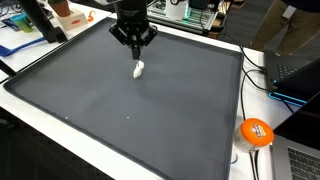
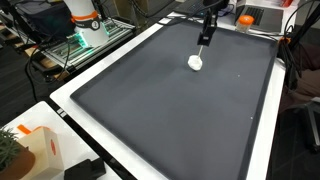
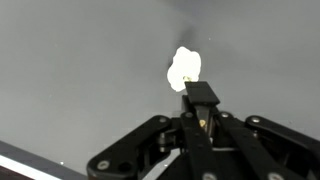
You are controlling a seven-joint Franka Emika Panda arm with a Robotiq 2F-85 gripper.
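Observation:
A small white thing (image 2: 195,62) with an uneven outline lies on or just above the dark grey board (image 2: 165,110). A thin pale stem or string runs up from it to my gripper (image 2: 204,41), which is shut on that thin part. In the wrist view the white thing (image 3: 184,68) shows just beyond the closed fingers (image 3: 200,93), with a yellowish spot at its near edge. From the other side, my gripper (image 1: 136,50) stands right above the white thing (image 1: 138,69). Whether it touches the board I cannot tell.
An orange-topped container (image 1: 254,133) stands beside the board's right side, near laptops (image 1: 300,158). A terracotta pot (image 2: 32,152) is outside the board at one corner. Most of the board is bare.

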